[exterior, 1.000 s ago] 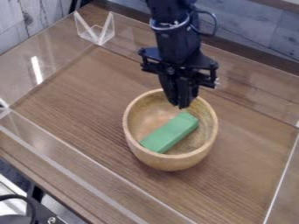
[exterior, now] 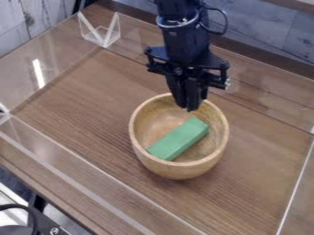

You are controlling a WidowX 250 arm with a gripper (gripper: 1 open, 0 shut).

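A wide beige bowl (exterior: 181, 168) sits on the wooden table with a green rectangular block (exterior: 178, 139) lying inside it. The black robot gripper (exterior: 190, 96) hangs above the back of the bowl, pointing down. Whether its fingers are open or shut is hard to make out.
The wooden tabletop (exterior: 73, 110) is clear to the left and to the right of the bowl. A pale edge or wall runs along the back. Dark cables or parts show at the bottom left corner.
The gripper has risen slightly over the last second. The bowl and green block look almost unchanged.
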